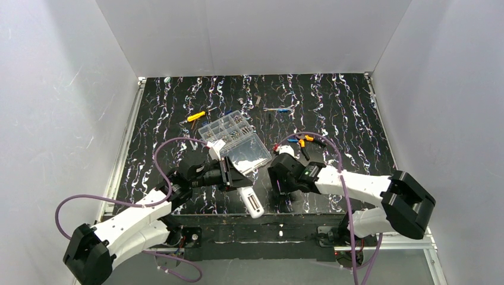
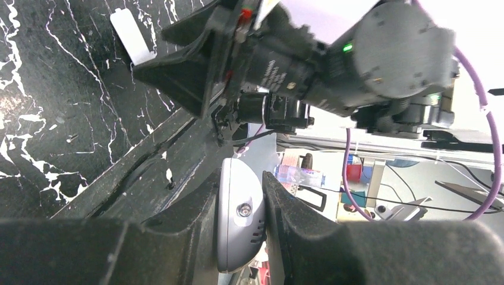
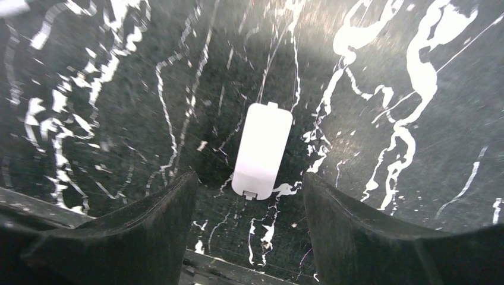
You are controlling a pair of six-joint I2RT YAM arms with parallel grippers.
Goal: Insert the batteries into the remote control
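Note:
My left gripper point(image 1: 240, 181) is shut on the white remote control point(image 1: 252, 202), held out over the table's front edge. The remote's open back faces up, with long slots in it; whether batteries lie in them is too small to tell. End-on, the remote point(image 2: 241, 219) stands between the left fingers in the left wrist view. A white battery cover point(image 3: 262, 151) lies flat on the black table in the right wrist view. My right gripper is open above it, with fingers point(image 3: 172, 214) apart on either side and touching nothing.
Behind the grippers sits a clear compartment box point(image 1: 226, 127) with its lid point(image 1: 246, 153) laid open. Orange-handled pliers point(image 1: 303, 147) lie behind the right arm, a yellow screwdriver point(image 1: 196, 116) at the back left. The table around the cover is clear.

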